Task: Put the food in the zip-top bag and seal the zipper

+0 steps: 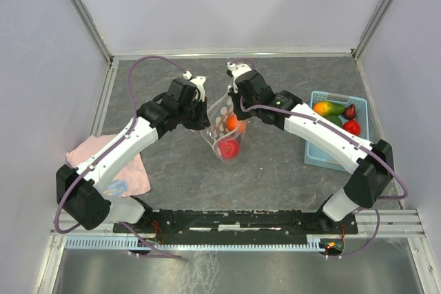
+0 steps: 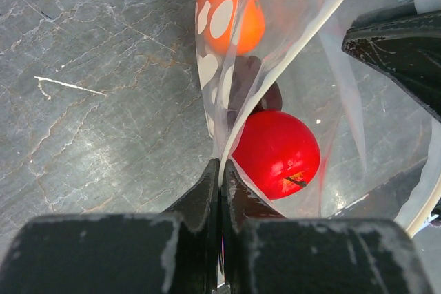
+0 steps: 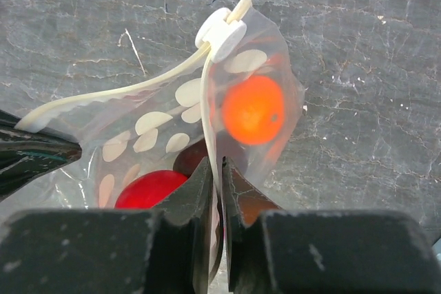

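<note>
The clear zip top bag (image 1: 219,129) with pale dots hangs between my two grippers, its mouth spread. Inside are a red tomato-like food (image 2: 277,155), a dark food (image 2: 251,86) and an orange one (image 3: 252,110). My left gripper is shut on one side of the rim. At the opposite side, my right gripper has the rim running between its fingers, with only a narrow gap; whether they pinch it cannot be told. The white slider (image 3: 221,33) sits at the far end of the zipper, just beyond the right fingertips.
A blue basket (image 1: 324,156) with several foods stands at the right. A pink cloth (image 1: 134,173) lies at the left. Grey table surface (image 1: 269,177) is free in front of the bag and between basket and bag.
</note>
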